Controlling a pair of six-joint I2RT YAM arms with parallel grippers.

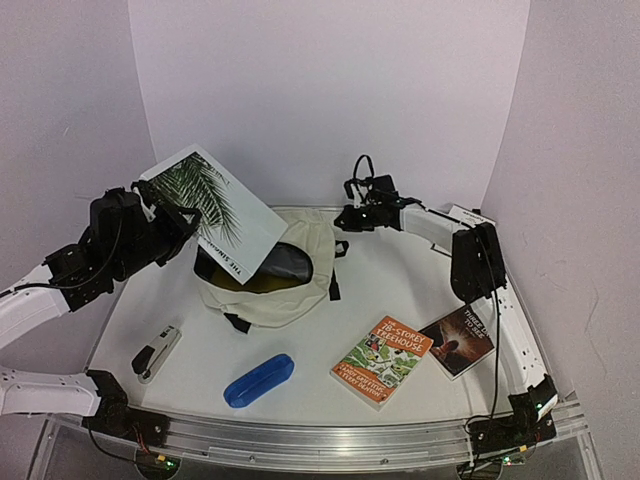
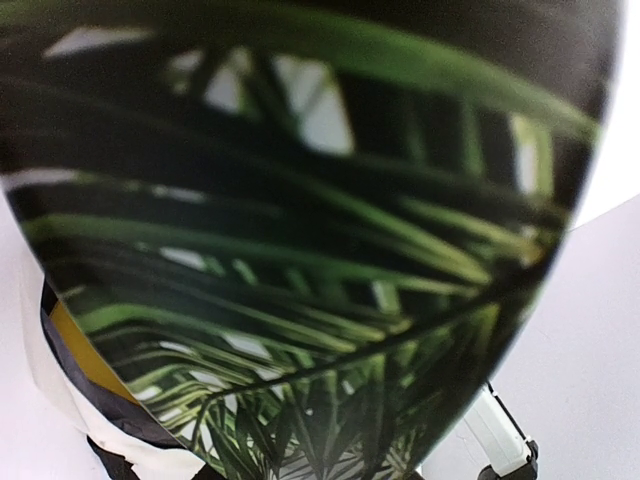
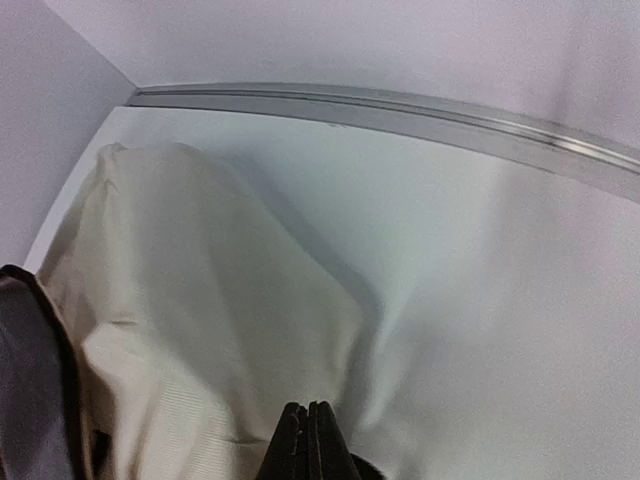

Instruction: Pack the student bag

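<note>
A large white book with a palm-leaf cover hangs tilted over the cream bag, its lower corner above the dark opening. My left gripper is shut on the book's left edge; the palm cover fills most of the left wrist view and hides the fingers' grip. Beside the bag's upper right edge is my right gripper. In the right wrist view its fingertips are together, close to the bag's cream flap, with nothing visible between them.
On the table lie a stapler, a blue pencil case, an orange treehouse book and a dark book. A thick white book at the back right is partly hidden by the right arm. Bare table lies right of the bag.
</note>
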